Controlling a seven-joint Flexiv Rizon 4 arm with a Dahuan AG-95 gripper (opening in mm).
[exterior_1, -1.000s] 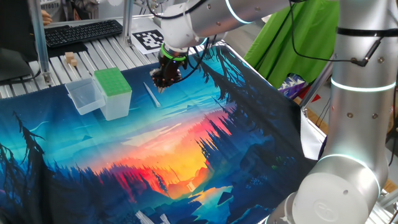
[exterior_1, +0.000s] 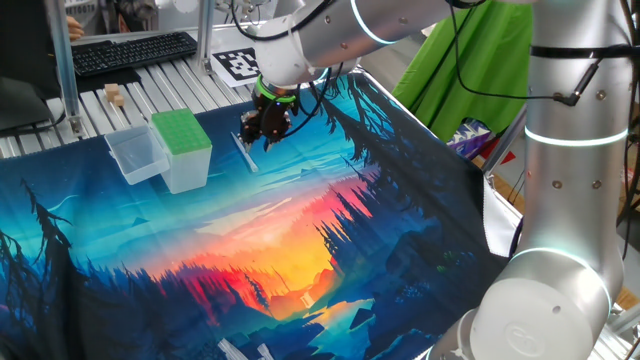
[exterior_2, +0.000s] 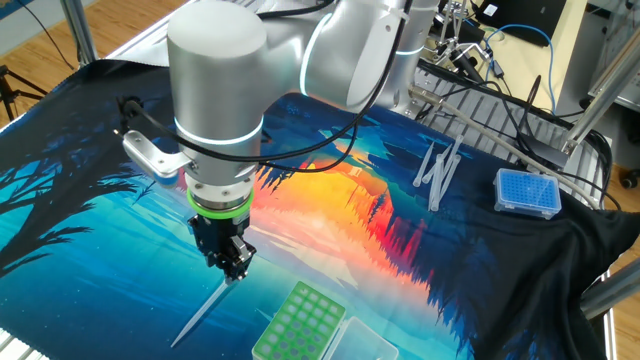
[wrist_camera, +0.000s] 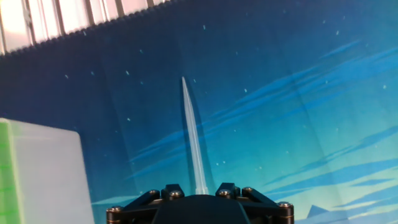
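Observation:
A long, clear, pointed pipette tip (wrist_camera: 193, 134) lies on the printed cloth, its narrow end pointing away from my gripper in the wrist view. The tip's wide end runs in behind the gripper's dark front parts. Seen from the first exterior view, the gripper (exterior_1: 263, 138) hangs just over the right side of the tip (exterior_1: 246, 155). In the second exterior view the gripper (exterior_2: 238, 268) stands at the tip's upper end, the tip (exterior_2: 203, 312) stretching down-left from it. Whether the fingers touch the tip, and how far apart they are, does not show clearly.
An opened box with a green rack (exterior_1: 180, 132) stands left of the tip, its clear lid (exterior_1: 138, 155) folded outward. Several more clear tips (exterior_2: 438, 178) and a blue-topped box (exterior_2: 527, 190) lie farther off. The cloth's colourful middle is clear.
My gripper has moved slightly left and down, closer to the pipette tip. The tip and the green-racked box have stayed where they were.

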